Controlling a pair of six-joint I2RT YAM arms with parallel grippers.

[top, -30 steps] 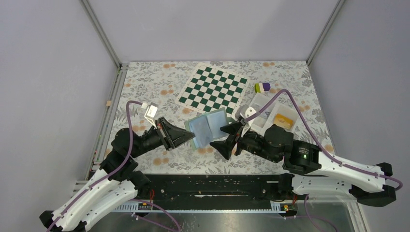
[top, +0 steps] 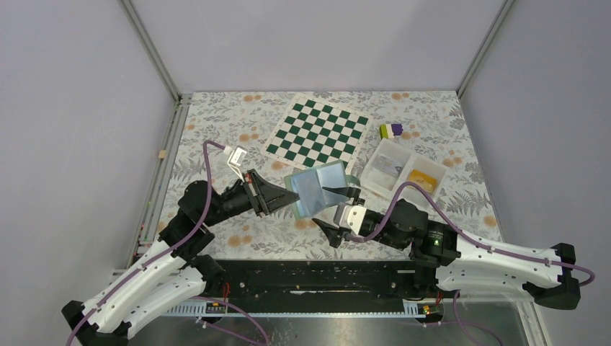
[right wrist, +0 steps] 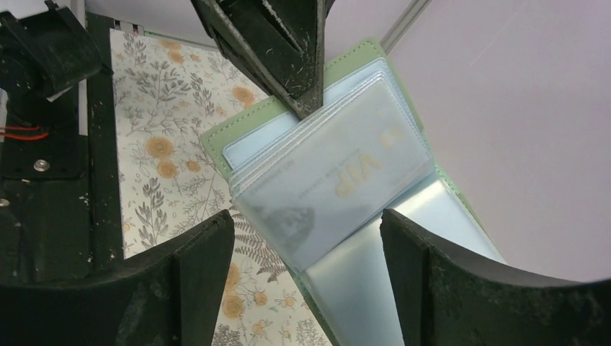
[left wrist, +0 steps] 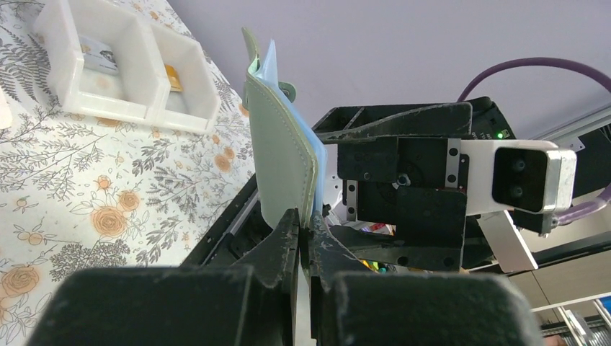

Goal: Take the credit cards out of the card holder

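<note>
An opened pale green card holder (top: 308, 193) with clear bluish sleeves is up off the table, its left edge pinched by my left gripper (top: 294, 199). From the side, the left wrist view shows the holder (left wrist: 281, 148) upright between the left fingertips. Faint gold "VIP" lettering marks a card (right wrist: 339, 169) seen through a sleeve in the right wrist view. My right gripper stands open facing that sleeve, its fingers apart and nothing clearly held. How many cards are inside cannot be told.
Right of the holder, a white two-compartment box (top: 369, 180) holds a greyish card (top: 389, 166) and a yellow card (top: 421, 180). Behind lie a green checkered board (top: 317, 133) and a small purple-green block (top: 391, 130). The front left table area is clear.
My left gripper has shifted slightly right with the holder. The right gripper has turned and moved a little left and down, its fingers now closer around the holder's right side.
</note>
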